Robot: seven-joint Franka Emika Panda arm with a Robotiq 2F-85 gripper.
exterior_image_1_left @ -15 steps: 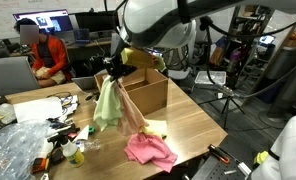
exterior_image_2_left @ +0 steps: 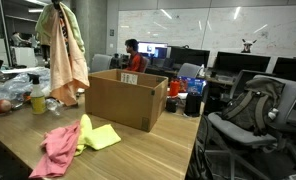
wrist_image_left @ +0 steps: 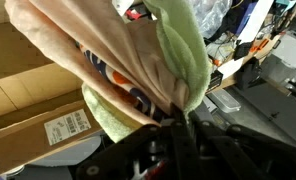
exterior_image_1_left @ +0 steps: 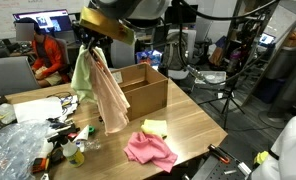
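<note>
High over the table, my gripper (exterior_image_1_left: 92, 40) is shut on bunched cloth. A pale green cloth (exterior_image_1_left: 82, 78) and a peach cloth (exterior_image_1_left: 110, 100) hang from it together, left of the cardboard box (exterior_image_1_left: 146, 97). Up close in the wrist view, the peach cloth (wrist_image_left: 116, 45) and green cloth (wrist_image_left: 185, 45) gather at the fingers, hiding much of the grip. The box (wrist_image_left: 33, 135) shows below, at the left. On the table lie a crumpled pink cloth (exterior_image_2_left: 58, 150) and a yellow cloth (exterior_image_2_left: 98, 135), side by side in front of the box (exterior_image_2_left: 128, 100).
Clear plastic wrapping (exterior_image_1_left: 18, 148) covers the table's left end. A yellow-labelled bottle (exterior_image_1_left: 73, 153) and small clutter stand near it. Bare tabletop (exterior_image_1_left: 193, 125) shows to the right. A person in red (exterior_image_1_left: 50, 60) sits behind the table.
The gripper has risen and moved left in exterior view 1, carrying both hanging cloths up with it. The pink and yellow cloths on the table have stayed put.
</note>
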